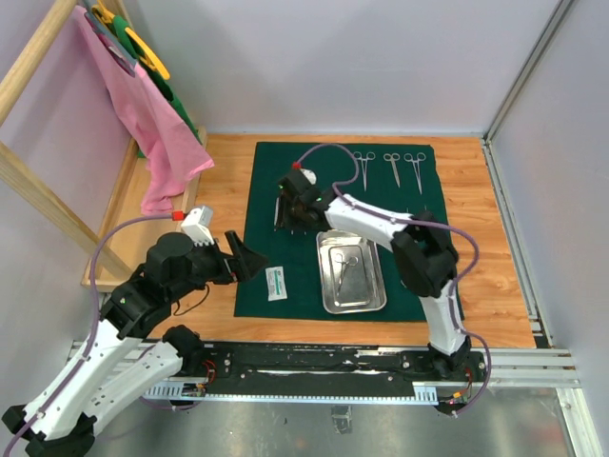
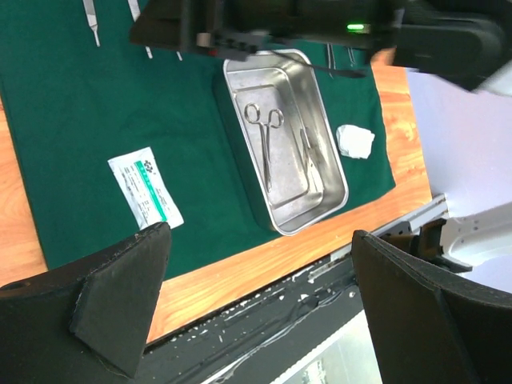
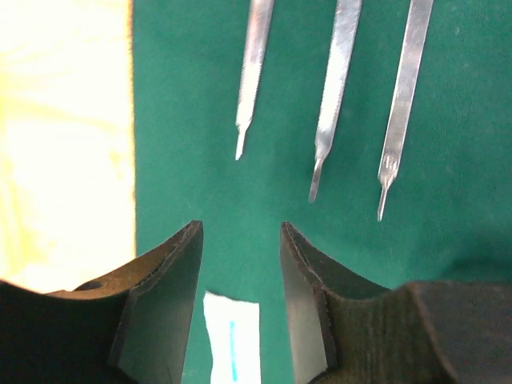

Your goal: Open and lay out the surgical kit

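A green cloth lies spread on the wooden table. On it, at the back right, several scissor-like clamps lie in a row. Several thin metal handles lie side by side in the right wrist view, ahead of my right gripper, whose fingers stand apart with nothing between them. A metal tray holds a clamp and another slim tool. The white and green packet rests left of the tray. My left gripper hangs open and empty beside the packet.
A white wad lies on the cloth right of the tray, hidden by the right arm from above. A wooden rack with pink cloth stands at the left. Bare cloth surrounds the packet.
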